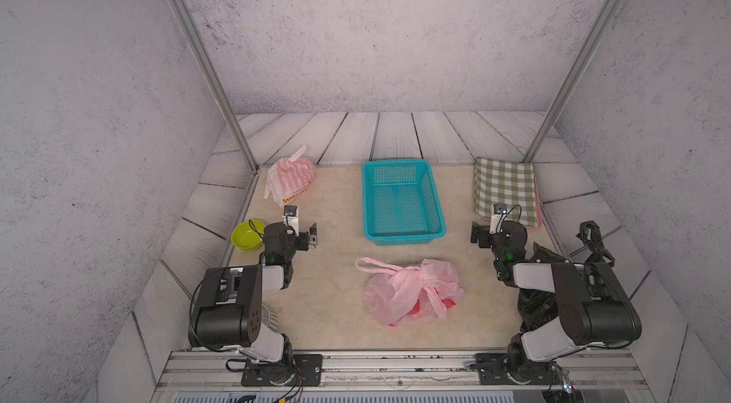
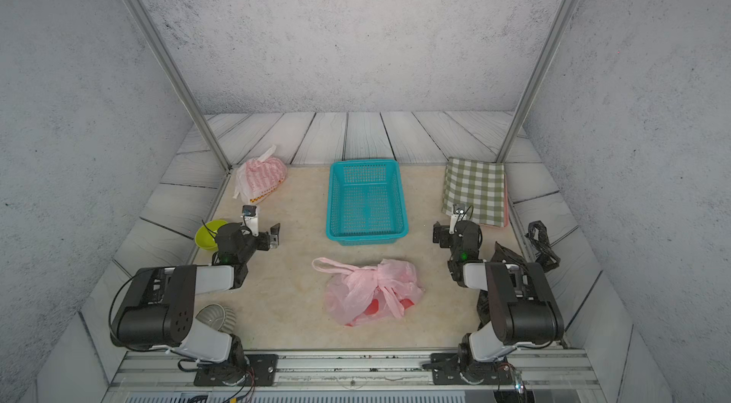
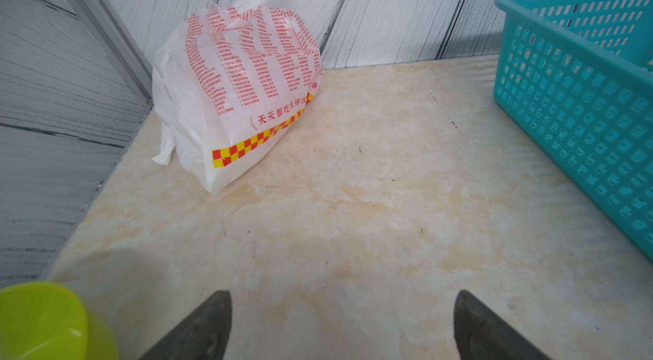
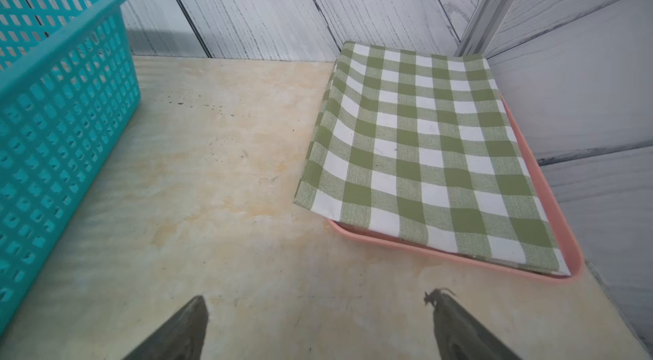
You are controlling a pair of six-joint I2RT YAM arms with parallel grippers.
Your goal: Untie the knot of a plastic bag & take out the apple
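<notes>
A pink translucent plastic bag point(image 1: 403, 292) point(image 2: 365, 296) lies at the front middle of the table, its handles tied in a knot point(image 1: 415, 277), with red shapes showing through it. My left gripper point(image 1: 308, 237) point(image 2: 270, 235) hangs open and empty at the left, above and left of the bag. My right gripper point(image 1: 479, 234) point(image 2: 440, 234) is open and empty at the right, above and right of the bag.
A teal basket point(image 1: 403, 235) stands at back middle. A white printed bag point(image 3: 238, 74) sits back left, a green bowl point(image 3: 47, 319) at left, a checked cloth point(image 4: 415, 156) on a pink tray point(image 4: 564, 244) back right. Bare table lies between.
</notes>
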